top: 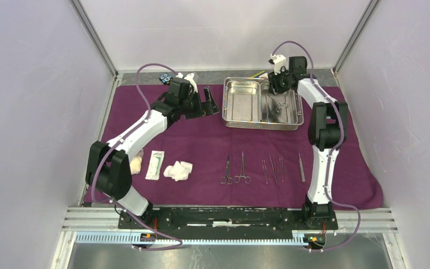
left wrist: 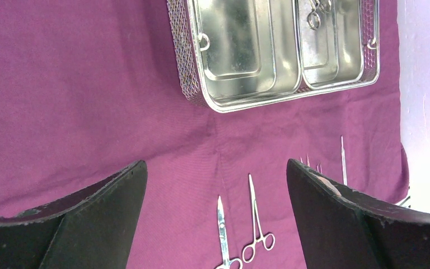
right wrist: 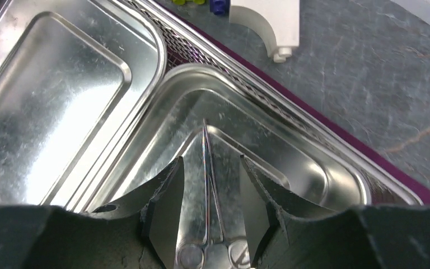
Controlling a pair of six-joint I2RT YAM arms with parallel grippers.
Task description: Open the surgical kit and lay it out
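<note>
The metal tray (top: 241, 101) has two compartments. In its right one lies a ringed, long-shanked instrument (right wrist: 217, 255), tips pointing to the back. My right gripper is open above its shanks, nothing between the fingers. My left gripper hangs open and empty over the cloth left of the tray. Laid on the purple cloth (top: 196, 140) at the front are scissors (top: 227, 174), a clamp (top: 242, 174), several slim instruments (top: 274, 171) and a scalpel handle (top: 301, 168). At the left lie a packet (top: 155, 164) and white gauze (top: 177, 171).
Behind the tray is a grey stone strip (right wrist: 369, 84) with a white block (right wrist: 269, 22) and small coloured items on it, before the back wall. The cloth's middle left is clear; both side walls stand close to the cloth.
</note>
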